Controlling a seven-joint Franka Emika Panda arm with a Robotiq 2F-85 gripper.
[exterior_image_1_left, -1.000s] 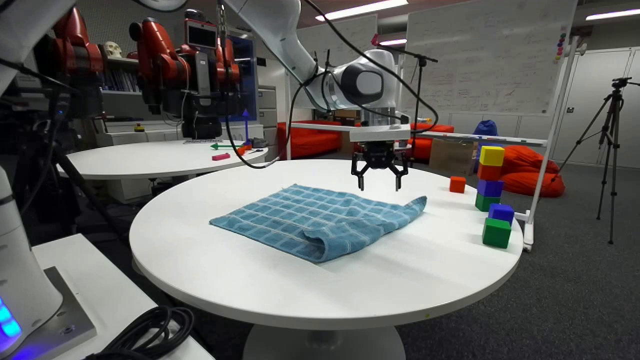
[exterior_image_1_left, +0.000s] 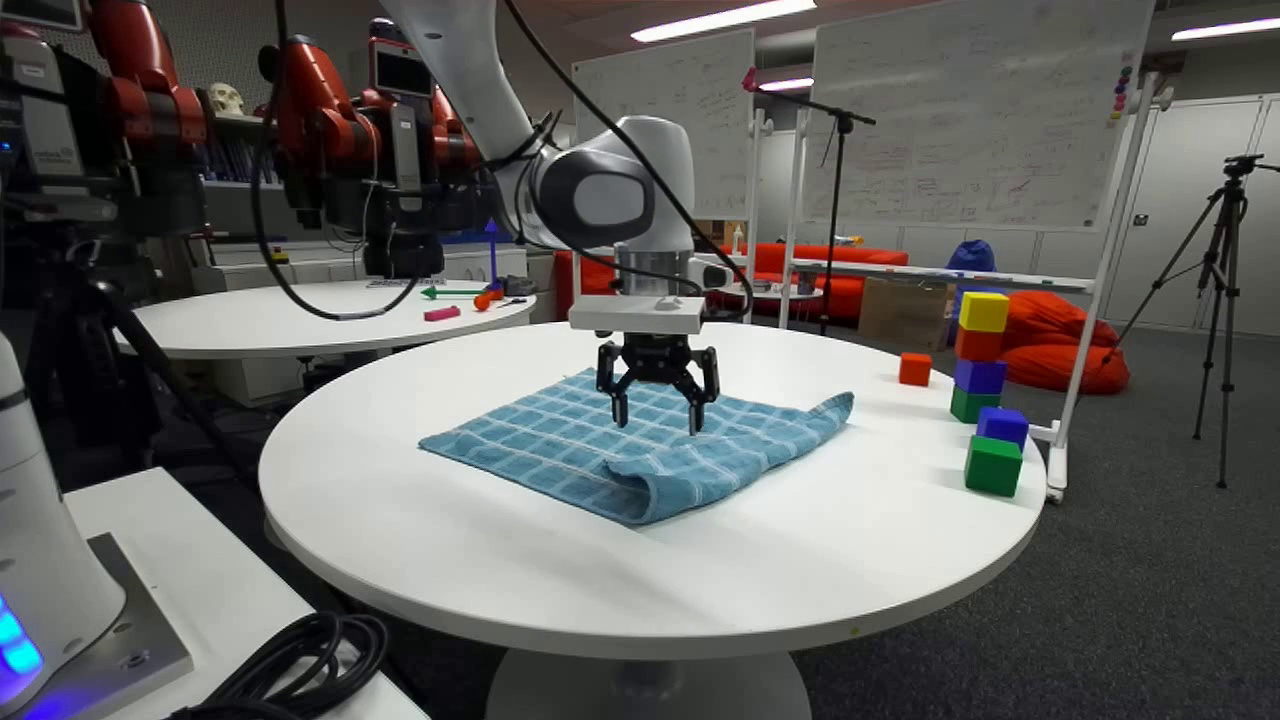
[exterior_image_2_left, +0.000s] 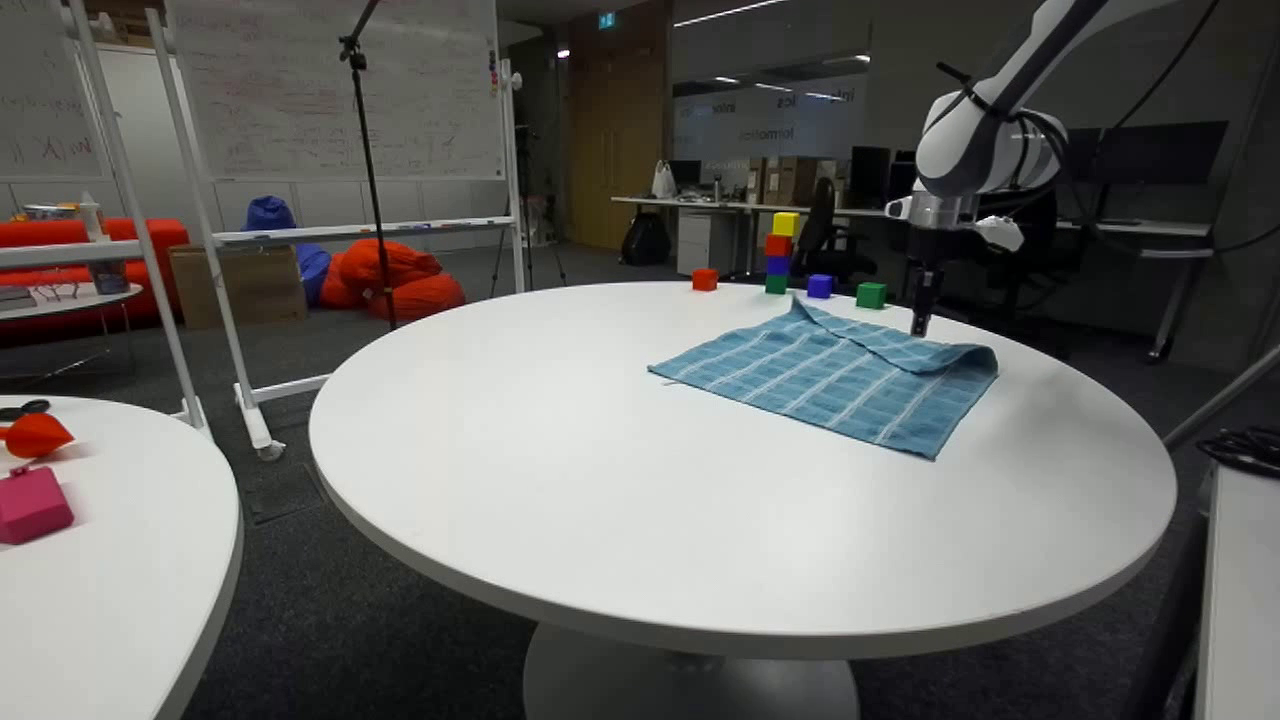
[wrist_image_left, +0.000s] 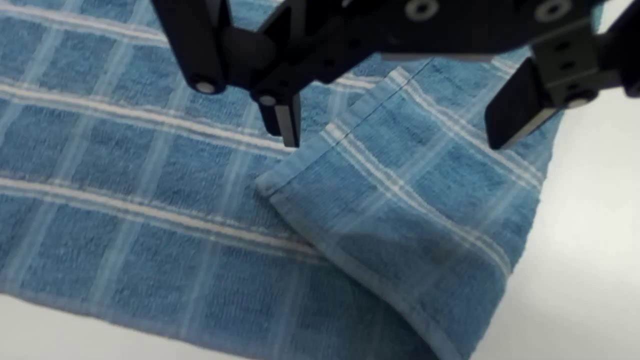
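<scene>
A blue checked towel (exterior_image_1_left: 540, 446) lies on the round white table, its side nearer the blocks folded back over itself. In exterior view 2 the same towel (exterior_image_2_left: 828, 384) shows a raised, curled fold along its far edge. My gripper (exterior_image_1_left: 657, 420) points down over the towel, open, with nothing between its fingers. From the wrist, the folded flap (wrist_image_left: 420, 192) shows below and between the open fingers, and its hemmed edge runs diagonally across the towel. How far the fingertips are above the cloth is hard to tell.
At the table's side stands a block stack topped by a yellow block (exterior_image_1_left: 984, 312). Near it sit a red block (exterior_image_1_left: 914, 368), a blue block (exterior_image_1_left: 1003, 426) and a green block (exterior_image_1_left: 993, 466). The white tabletop (exterior_image_2_left: 540, 444) is otherwise bare.
My gripper has moved left and lower in exterior view 1, from beyond the folded side to over the towel. It stays open. Towel and blocks have not moved.
</scene>
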